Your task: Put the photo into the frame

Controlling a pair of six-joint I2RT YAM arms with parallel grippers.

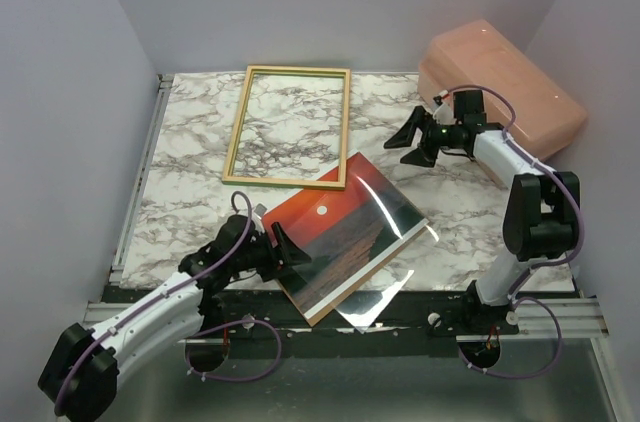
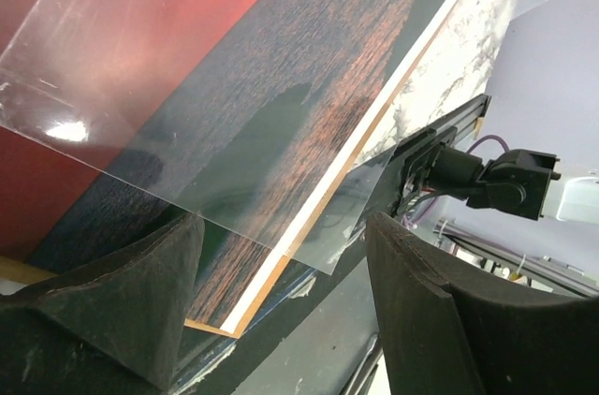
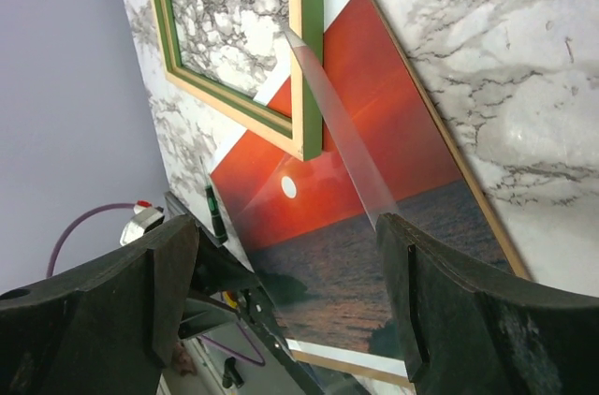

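Observation:
The sunset photo (image 1: 350,232) lies on a board at the table's front, with a clear sheet (image 2: 234,161) over part of it, reaching past its edge. The empty wooden frame (image 1: 238,127) lies flat behind, overlapping the photo's back corner. My left gripper (image 1: 277,250) is low over the photo's front-left area, its fingers part open; in the left wrist view the sheet runs toward the gap between them, and whether they touch it is unclear. My right gripper (image 1: 405,142) stands open above bare marble right of the frame, nothing between its fingers.
A pink box (image 1: 500,92) fills the back right corner. Grey walls stand at both sides and the back. The marble (image 1: 190,162) is clear at the left, and the front edge is dark.

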